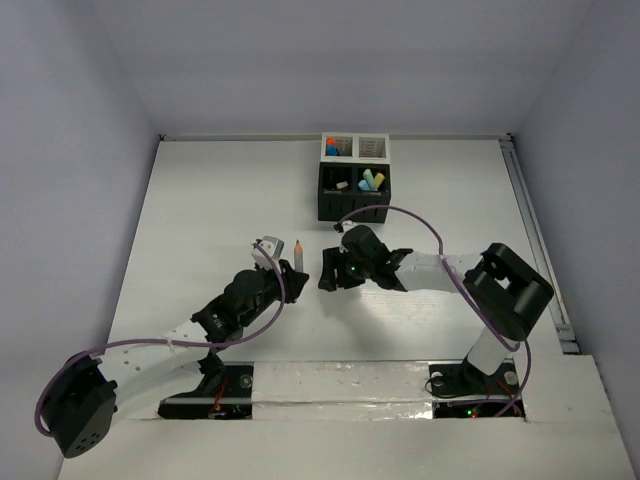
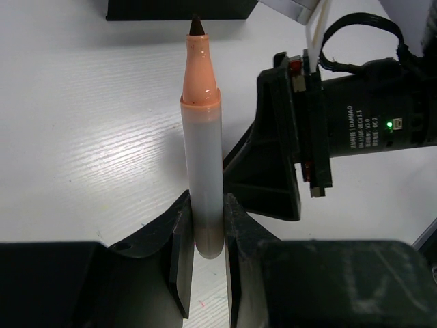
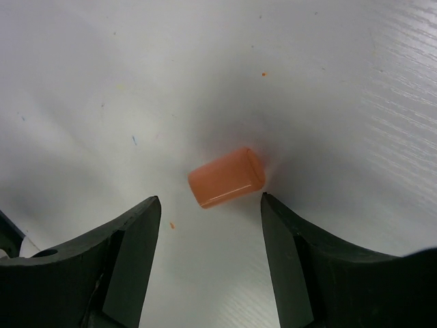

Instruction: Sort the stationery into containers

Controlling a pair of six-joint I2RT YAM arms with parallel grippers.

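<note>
An uncapped marker with an orange collar and dark tip stands upright, my left gripper shut on its lower end. From above, this marker shows over the middle of the table. An orange cap lies on the white table, just ahead of the fingertips of my open right gripper; nothing is between the fingers. In the top view my right gripper covers the cap. At the back stand a black two-part container and a white one behind it.
Several stationery pieces lie in the black container's right part, and a small piece in its left. Orange and blue items sit in the white container's left part. Both arms stand close together mid-table; the table's left side is clear.
</note>
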